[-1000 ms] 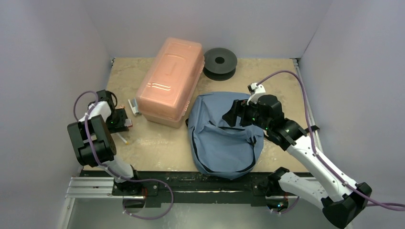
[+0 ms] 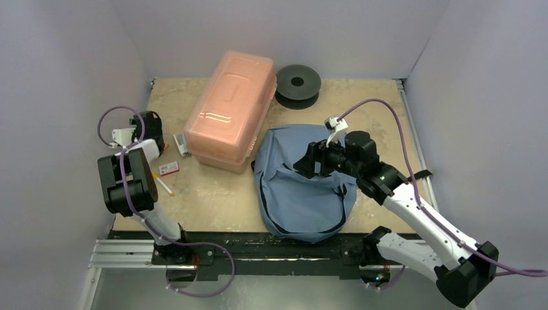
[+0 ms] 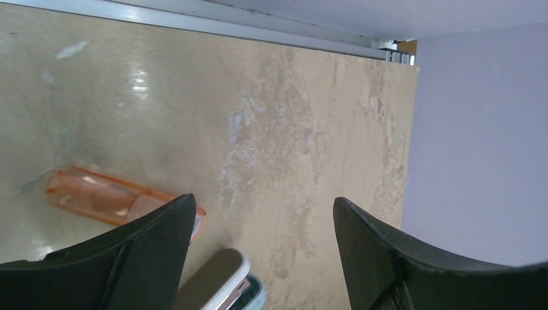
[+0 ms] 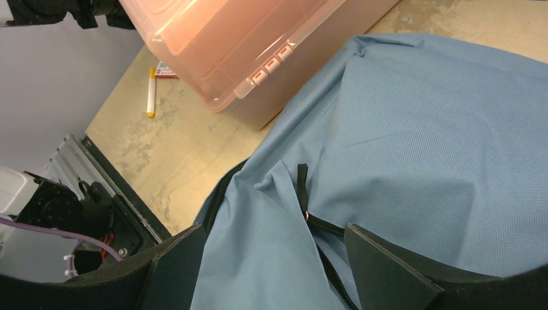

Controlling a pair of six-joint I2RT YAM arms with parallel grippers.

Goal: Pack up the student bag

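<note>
The blue bag (image 2: 297,213) lies flat at centre-right of the table, with a dark zipper (image 4: 326,226). My right gripper (image 2: 311,166) is over it, fingers apart, nothing between them. My left gripper is open at the left side, above an orange see-through item (image 3: 103,197) and a stapler-like object (image 3: 210,287). Near it lie a red-and-white small box (image 2: 168,168), a yellow-and-white marker (image 2: 163,185) and a pale item (image 2: 181,145).
A closed pink translucent plastic box (image 2: 226,106) stands at the back centre-left, beside a dark spool (image 2: 297,97). Bare table (image 2: 220,200) lies left of the bag.
The left arm has shifted about at the left side, uncovering the small box and marker. The right gripper has moved slightly left over the bag.
</note>
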